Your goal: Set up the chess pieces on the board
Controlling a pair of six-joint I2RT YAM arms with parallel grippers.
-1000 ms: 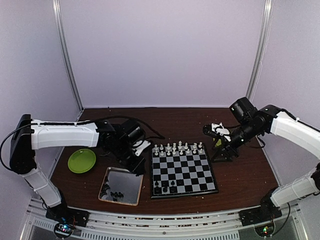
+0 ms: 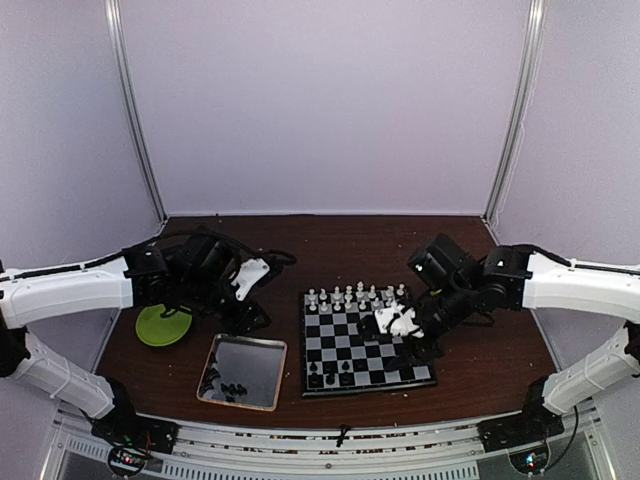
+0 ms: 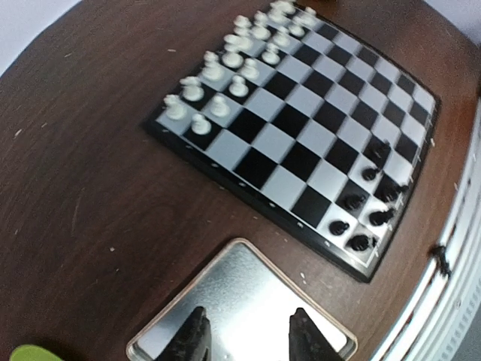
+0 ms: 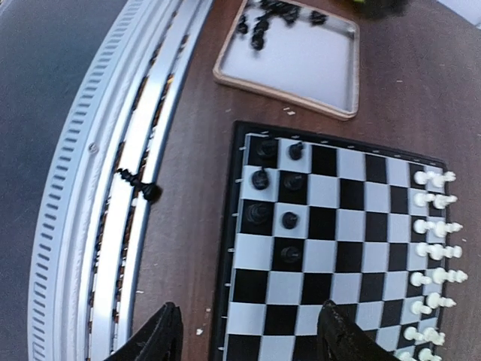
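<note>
White pieces [image 3: 233, 56] fill two rows along the far side of the chessboard [image 2: 352, 350]. Several black pieces [image 4: 258, 213] stand on the near left corner squares. More black pieces [image 2: 232, 389] lie in the metal tray [image 3: 225, 297] left of the board. Another black piece [image 4: 150, 192] lies on the front rail, off the table. My left gripper hangs above the tray's far side, its fingers apart and empty. Above the board's right part, my right gripper is also open, nothing between its fingers; it hides some squares in the top view.
A green plate [image 2: 163, 325] sits behind the tray on the left. The silver rail [image 2: 330, 450] borders the table's front edge. Bare tabletop [image 2: 480, 365] is free right of the board.
My left arm swung left. My right arm came left and nearer, over the board. A black piece appeared at the front rail.
</note>
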